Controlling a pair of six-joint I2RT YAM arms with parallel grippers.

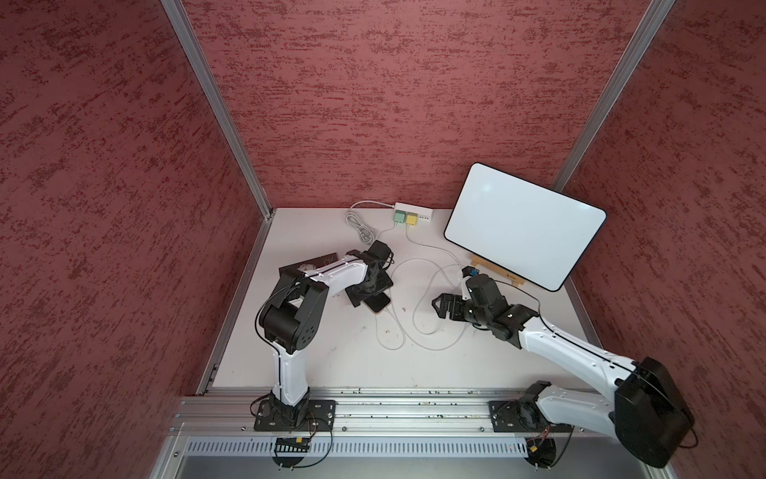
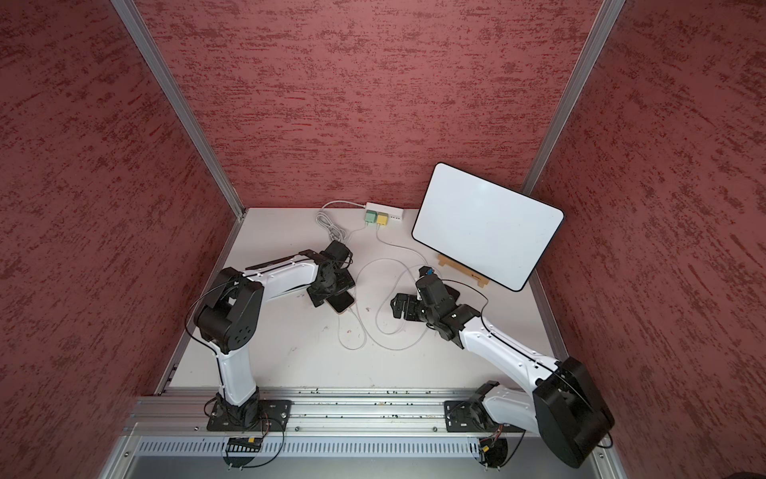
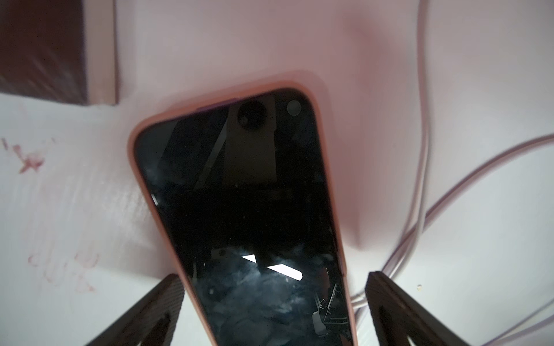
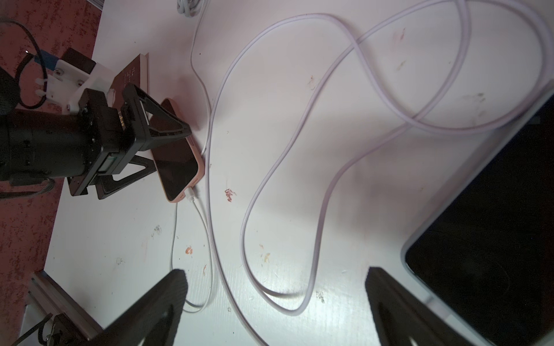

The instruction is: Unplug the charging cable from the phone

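A black-screened phone [image 3: 248,201] in a pink case lies flat on the table, left of centre. Its charging cable's white plug [image 4: 190,193] sits in the phone's near short end, as the right wrist view shows; the left wrist view cuts that end off. My left gripper is open above the phone, one finger [image 3: 147,317] at each long side, with nothing gripped. To the right, over the table, my right gripper stands open and empty, well apart from the phone.
A dark box or book [image 1: 319,262] lies beyond the left arm. Looped white cables [image 4: 323,230] cover the middle, and a tablet-like device [image 4: 490,230] lies below the right gripper. At the back stand a power strip [image 1: 423,213] and a whiteboard [image 1: 522,227]. The front left of the table is clear.
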